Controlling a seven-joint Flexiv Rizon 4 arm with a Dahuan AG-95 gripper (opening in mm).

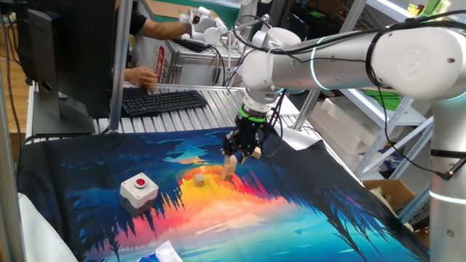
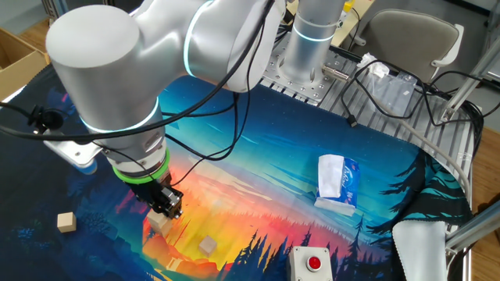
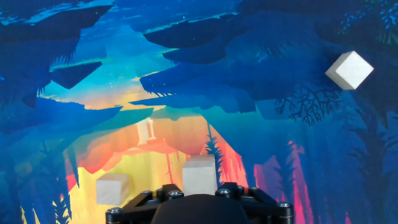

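In the wrist view, a pale wooden block (image 3: 199, 174) sits between the two fingers of my gripper, with a finger close on each side. Whether they press on it is not clear. Exterior view 1 shows this upper block (image 1: 231, 161) right above a lower block (image 1: 227, 174), looking stacked; from here I cannot tell if they touch. A second block (image 3: 112, 188) lies apart on the yellow part of the cloth. Farther off, on the dark part, rests another block (image 3: 350, 70). In exterior view 2 my gripper (image 2: 168, 209) partly hides the stack (image 2: 158, 222).
A grey box with a red button (image 1: 139, 193) stands on the printed cloth (image 1: 240, 229). A blue and white tissue pack (image 2: 337, 184) lies near the robot's base. Behind the cloth are a keyboard (image 1: 164, 102) and a monitor (image 1: 69, 65). A person's hand rests beside the keyboard.
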